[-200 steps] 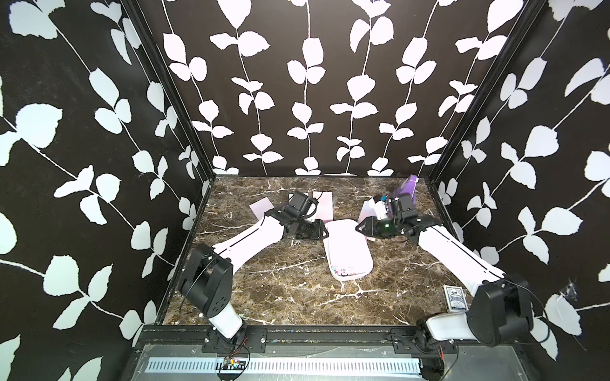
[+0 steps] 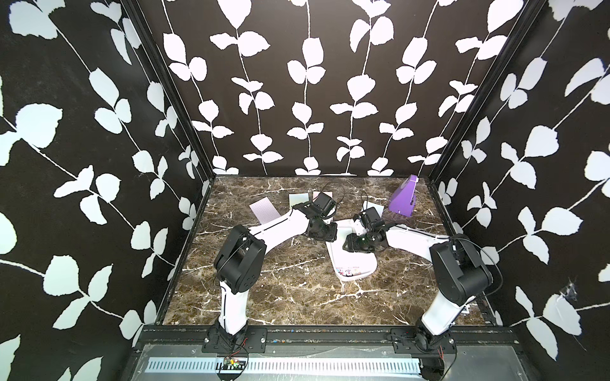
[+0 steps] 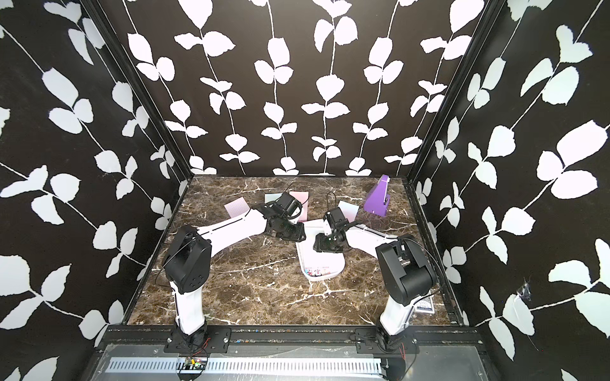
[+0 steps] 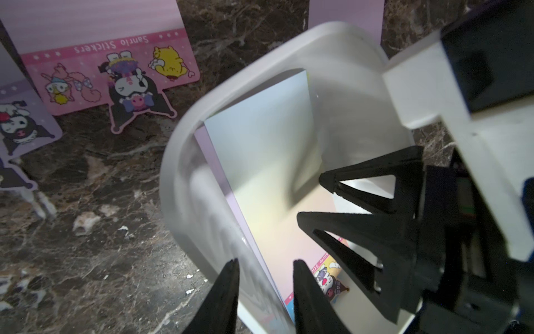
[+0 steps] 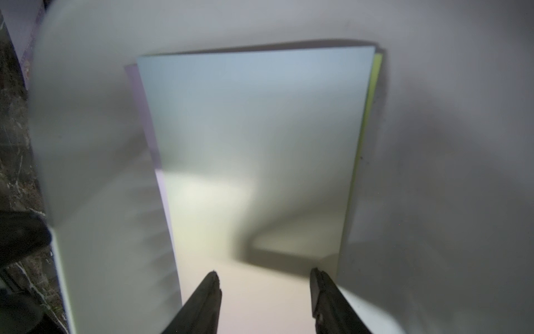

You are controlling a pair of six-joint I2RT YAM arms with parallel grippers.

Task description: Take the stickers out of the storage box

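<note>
The white storage box (image 4: pixel 183 167) (image 2: pixel 362 273) stands mid-table, holding a stack of sticker sheets (image 4: pixel 261 144) (image 5: pixel 256 122), with a pale gradient sheet on top and lilac and green edges beneath. My right gripper (image 2: pixel 354 241) is over the box with parted fingers above the top sheet, holding nothing. My left gripper (image 2: pixel 329 232) is open at the box's left wall, its fingertips above the rim area and the sheets' edge, nothing between them.
Loose sticker sheets (image 2: pixel 265 210) (image 4: pixel 105 66) lie behind and left of the box. A purple object (image 2: pixel 402 197) stands at the back right. The front left of the table is clear.
My right gripper has come leftward and down over the box from its back-right side. My left gripper has moved slightly right. The box has shifted a little right.
</note>
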